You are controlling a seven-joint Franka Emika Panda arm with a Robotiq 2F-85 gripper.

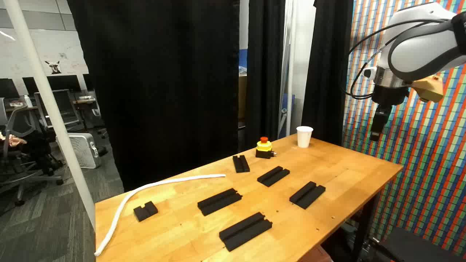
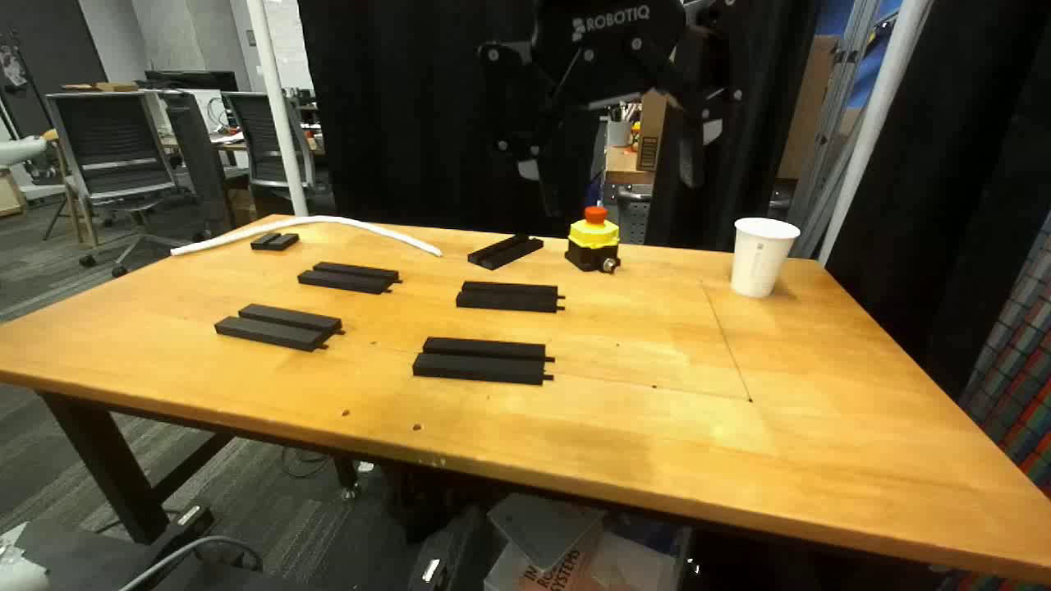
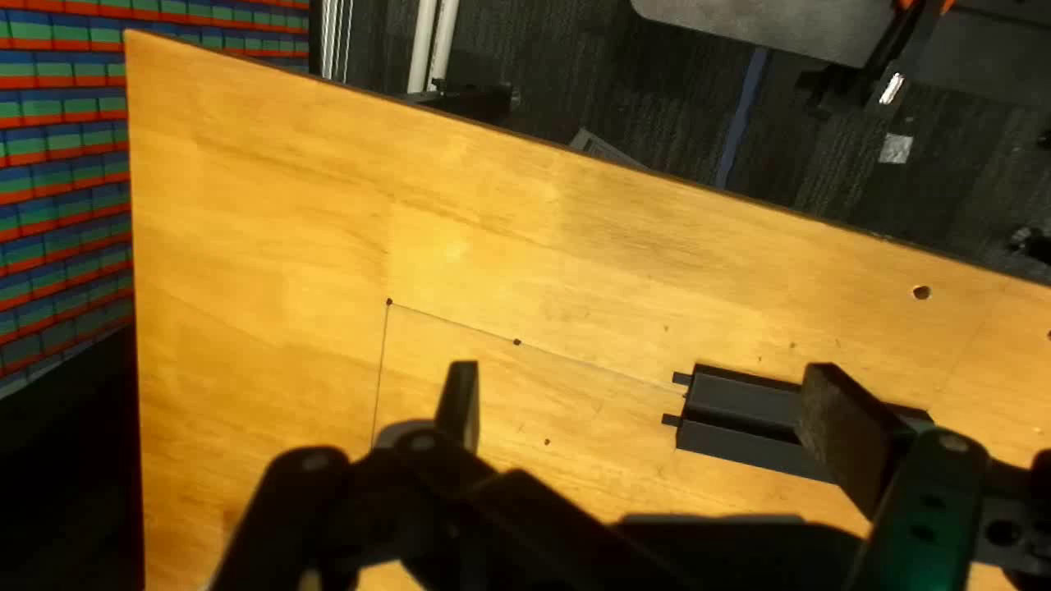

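My gripper hangs high above the front of the table, its two fingers wide apart and nothing between them. Seen from the wrist, its fingertips stand far above the wood, and one finger covers part of a black grooved block. Several such black blocks lie flat and apart on the table, among them a long one, one farther right and a short one. A white cord curves along the table's left and back side. No object touches the gripper.
A paper cup stands upright at the back right corner of the table. Beside it, to the left, is a yellow emergency stop with a red button. The table's right part is otherwise bare. Black curtains hang behind.
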